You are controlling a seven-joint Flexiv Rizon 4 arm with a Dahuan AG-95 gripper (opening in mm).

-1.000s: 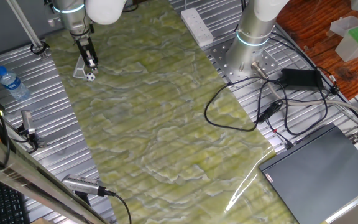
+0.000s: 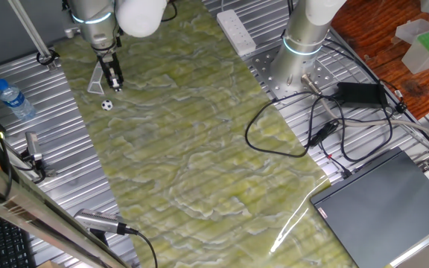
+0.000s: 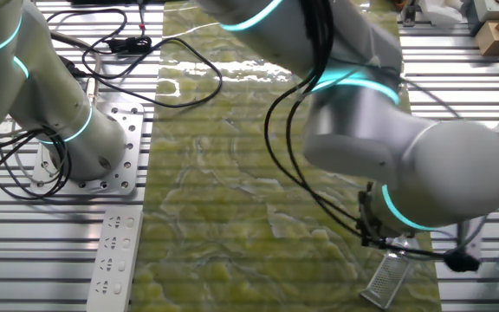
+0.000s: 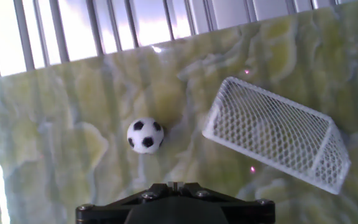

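Observation:
A small black-and-white soccer ball (image 4: 146,135) rests on the green marbled mat, apart from the white netted goal (image 4: 275,132). In the wrist view the ball is left of the goal, beyond the open space at the goal's left end. My gripper shows at the bottom edge of that view, its fingers together and nothing visible between them. From exterior view 1, the gripper (image 2: 118,88) hangs just beside the goal (image 2: 95,79), with the ball (image 2: 107,105) a little nearer the camera. In exterior view 2 the arm hides the ball, while part of the goal (image 3: 390,279) shows.
The mat (image 2: 192,149) is clear across its middle. A slatted metal table lies beyond its edge, with a water bottle (image 2: 15,100) on it. A power strip (image 2: 236,32), looped black cables (image 2: 248,134) and a laptop (image 2: 386,208) lie on the opposite side.
The ball has moved away from the goal, toward the bottom of exterior view 1. My gripper has shifted right and slightly down there. The goal looks about where it was.

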